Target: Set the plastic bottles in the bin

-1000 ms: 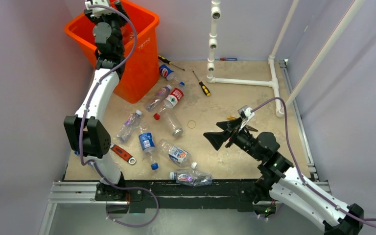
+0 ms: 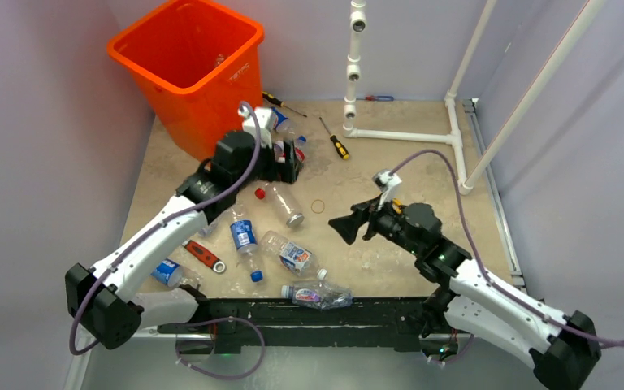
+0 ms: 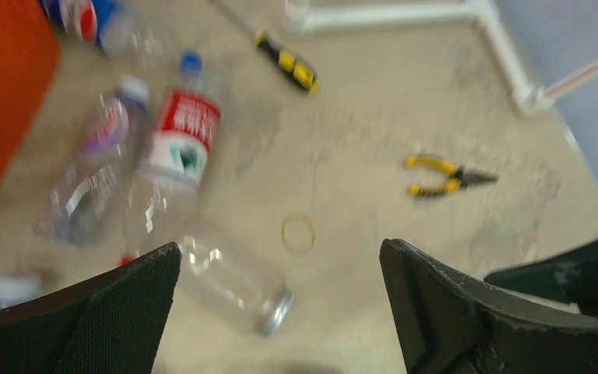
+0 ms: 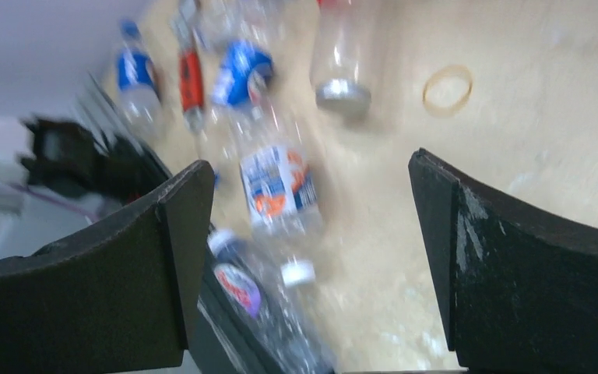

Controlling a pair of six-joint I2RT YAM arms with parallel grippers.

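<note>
Several plastic bottles lie on the table [image 2: 398, 276]: a red-label bottle [image 3: 183, 136], a clear bottle with red cap [image 2: 284, 203], a blue-label bottle [image 2: 244, 236], others at the front, including a crumpled one [image 2: 317, 296]. The orange bin [image 2: 187, 114] stands at the back left. My left gripper [image 2: 280, 166] is open and empty above the bottles beside the bin. My right gripper [image 2: 353, 223] hangs over the middle right, its fingers apart and empty, above and to the right of the front bottles.
Screwdrivers [image 2: 337, 146], a red-handled wrench [image 2: 203, 253], pliers [image 3: 444, 175] and a rubber band [image 2: 318, 205] lie loose. White pipe frames [image 2: 398, 136] stand at the back right.
My left gripper has come out from over the bin, moving down and right over the bottles. My right gripper has shifted slightly left.
</note>
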